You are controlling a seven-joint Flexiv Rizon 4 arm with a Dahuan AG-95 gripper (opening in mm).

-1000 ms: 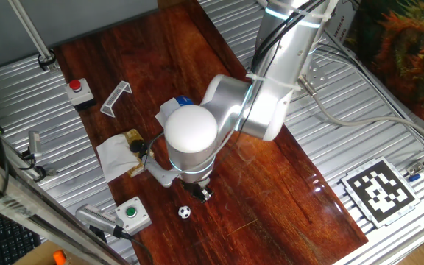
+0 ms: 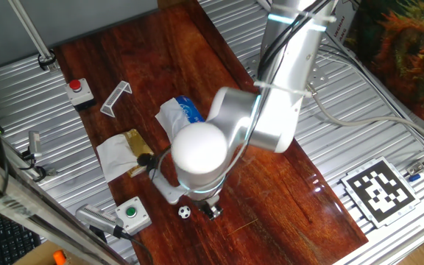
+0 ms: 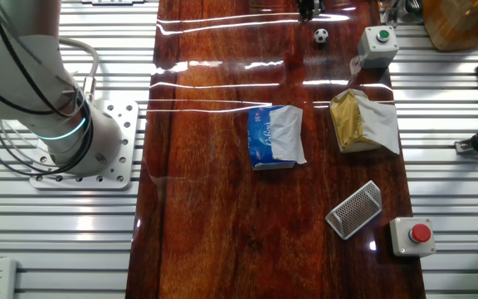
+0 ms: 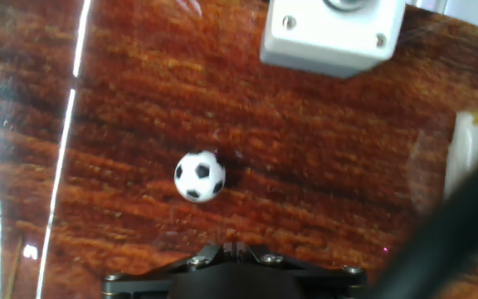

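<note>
A small black-and-white soccer ball (image 4: 199,176) rests on the glossy wooden table, just beyond my fingertips in the wrist view. My gripper is at the bottom of that view, its fingertips drawn together with nothing showing between them. From exterior view 1, the gripper (image 2: 212,209) is right of the ball (image 2: 184,212), with a small gap showing between them. In exterior view 2 only the tip of the gripper (image 3: 309,12) shows at the top edge, close to the ball (image 3: 321,36).
A green-button box (image 3: 378,46) stands near the ball. Farther off are a gold tissue pack (image 3: 348,119), a blue tissue pack (image 3: 261,141), a white perforated bracket (image 3: 356,209) and a red-button box (image 3: 412,237). Bare wood (image 2: 271,213) lies right of the gripper.
In exterior view 1 my gripper has moved down and slightly right, to beside the ball. The arm's white-capped wrist has shifted with it. The ball has stayed in place.
</note>
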